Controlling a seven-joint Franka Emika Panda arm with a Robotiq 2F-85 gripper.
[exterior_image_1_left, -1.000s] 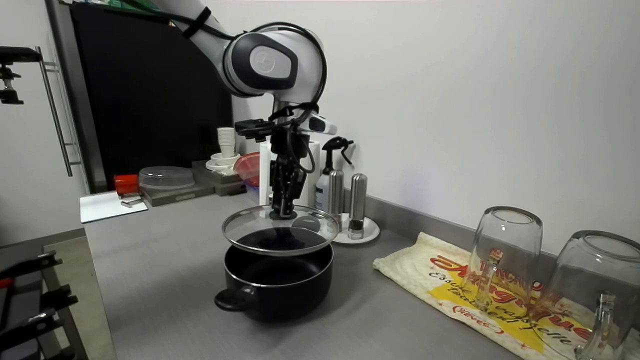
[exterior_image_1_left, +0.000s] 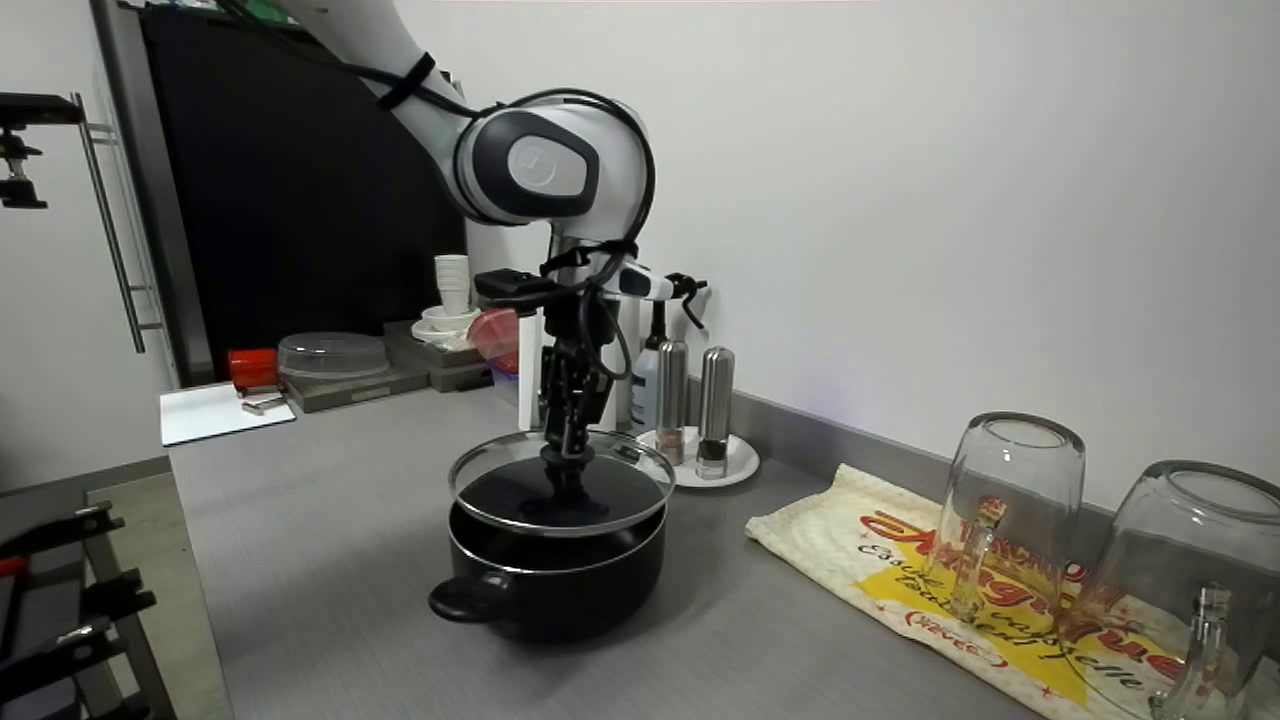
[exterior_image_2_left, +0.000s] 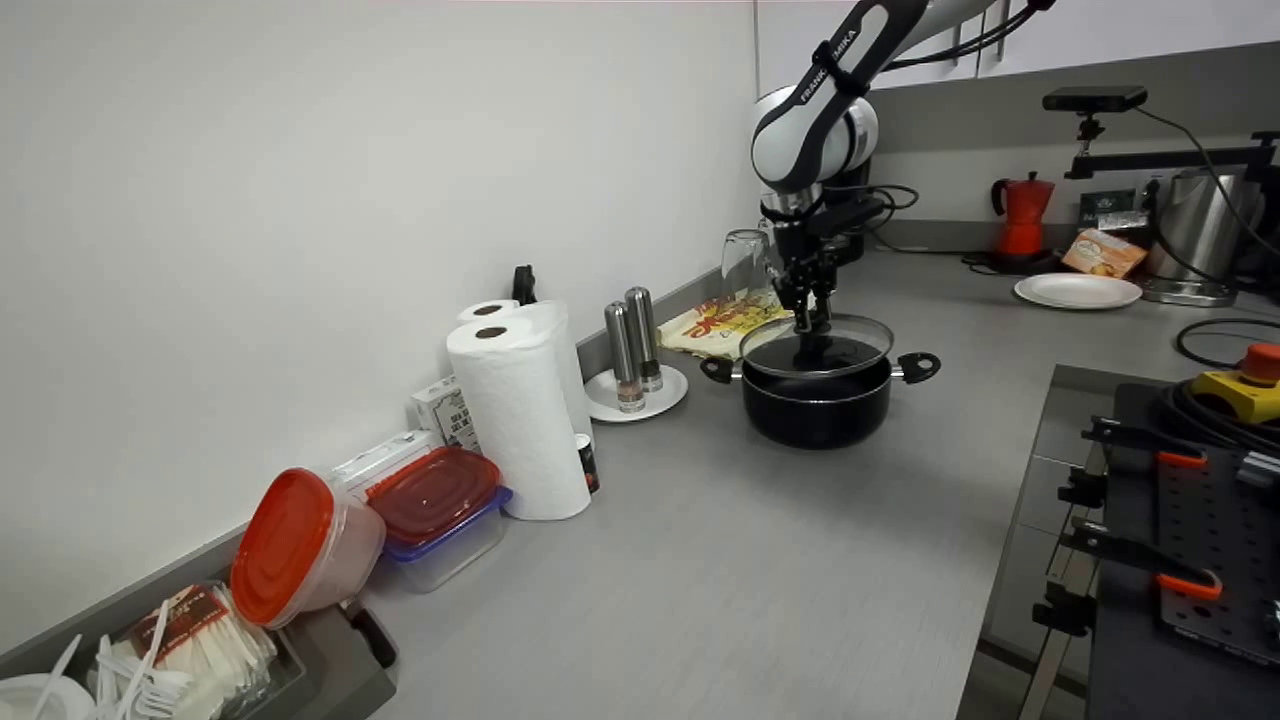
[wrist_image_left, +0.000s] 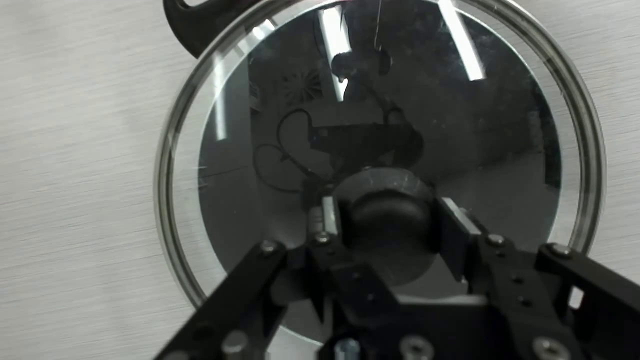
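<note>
Over the black pot (exterior_image_1_left: 546, 600) hangs a round glass lid (exterior_image_1_left: 630, 492) with a metal rim. A narrow gap shows between the lid and the pot's rim in both exterior views. My gripper (exterior_image_1_left: 567, 450) points straight down, shut on the lid's black knob (wrist_image_left: 387, 225). In the wrist view the lid fills the middle, with the knob between the two fingers. The pot's interior is mostly covered by the lid. One pot handle (wrist_image_left: 204, 24) sticks out past the lid's edge at the top left of that view.
Steel salt and pepper mills (exterior_image_1_left: 715, 414) stand on a white plate (exterior_image_1_left: 734, 468) behind the pot. Upturned glass mugs (exterior_image_1_left: 1014, 516) rest on a printed cloth (exterior_image_1_left: 828, 528) to the right. Paper towel rolls (exterior_image_2_left: 522, 414) stand by the wall. The counter in front (exterior_image_2_left: 744, 576) is clear.
The arm and the lid have come down toward the pot, so the gap above its rim is smaller. The pot has stayed in place.
</note>
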